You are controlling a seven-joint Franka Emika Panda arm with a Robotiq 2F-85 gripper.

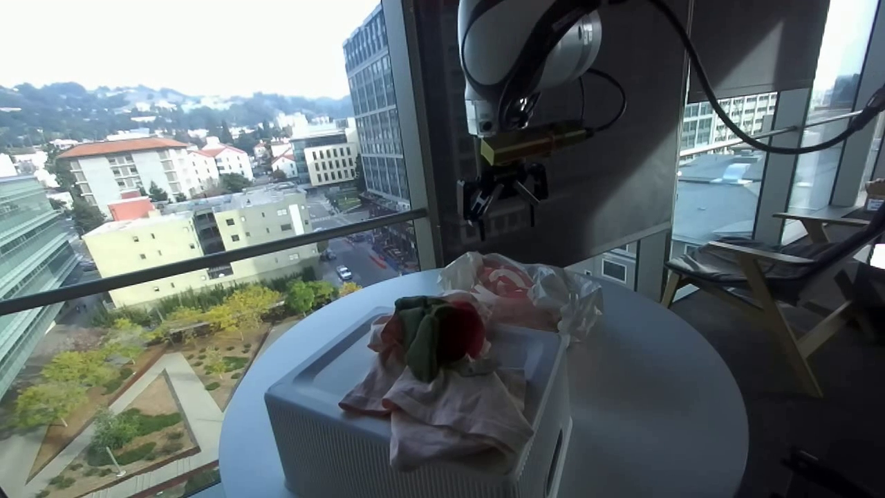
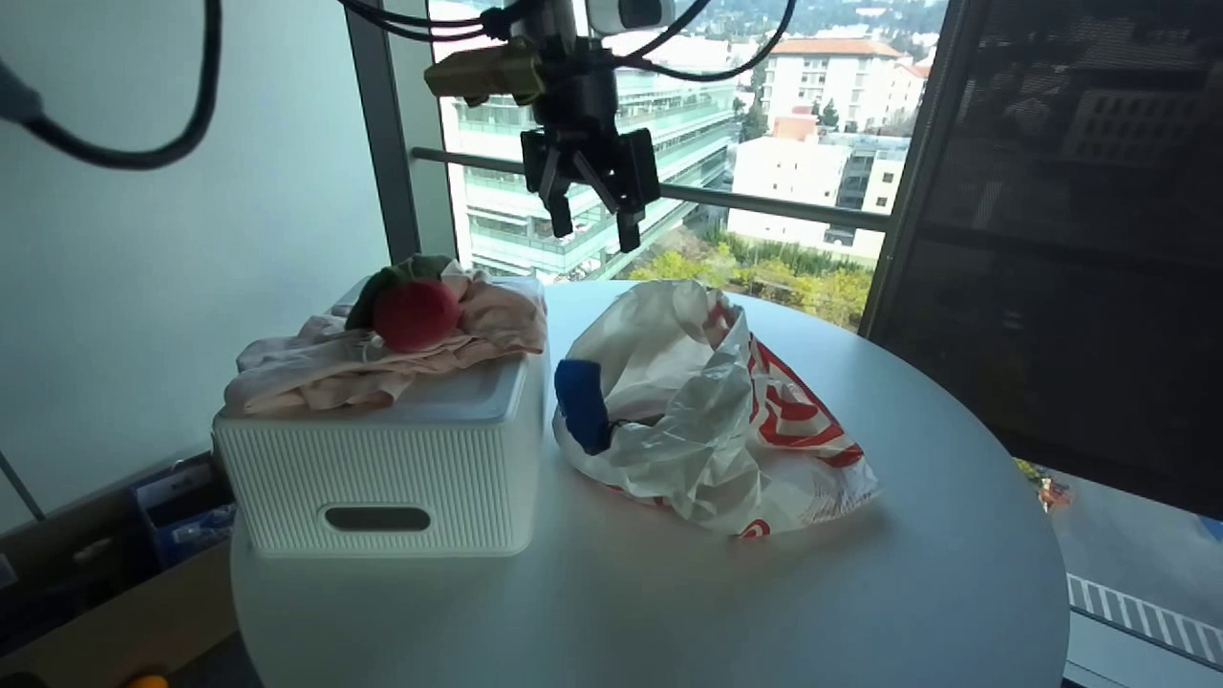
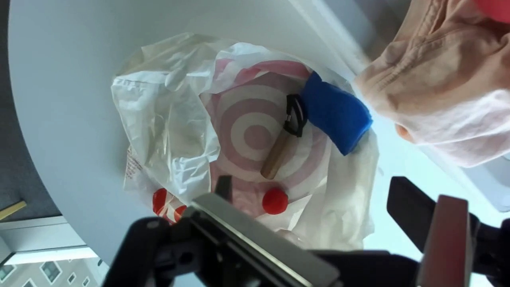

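Note:
My gripper is open and empty, high above the table. In the wrist view its two fingers stand wide apart over a crumpled white plastic bag with red print. On the bag's inner surface lie a wooden-handled tool with a black head, a small red ball-like item and a blue piece near the rim. Beside the bag, a white ribbed box carries a pale pink cloth. On that cloth rest a round red object and a green cloth-like item.
The bag and box share a round white table, its right side bare in the first exterior view. Windows and a dark blind stand close behind. A wooden chair is off to the right.

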